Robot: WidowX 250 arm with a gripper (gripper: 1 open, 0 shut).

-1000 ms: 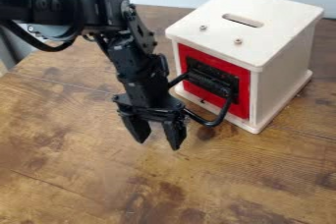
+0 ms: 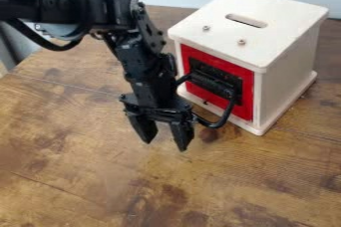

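My black gripper (image 2: 163, 131) hangs fingers-down over the wooden table, left of and in front of a pale wooden box (image 2: 277, 47) with a slot and two small knobs on its sloped top. The box's front has a red panel (image 2: 197, 92) carrying a black fitting with a U-shaped handle, partly hidden by my arm. The gripper's two fingers stand apart, with nothing visible between them.
The brown wooden table (image 2: 94, 181) is clear in the foreground and on the left. A pale wall and the table's edge show at the upper left.
The gripper has shifted very slightly to the right; the box has not moved.
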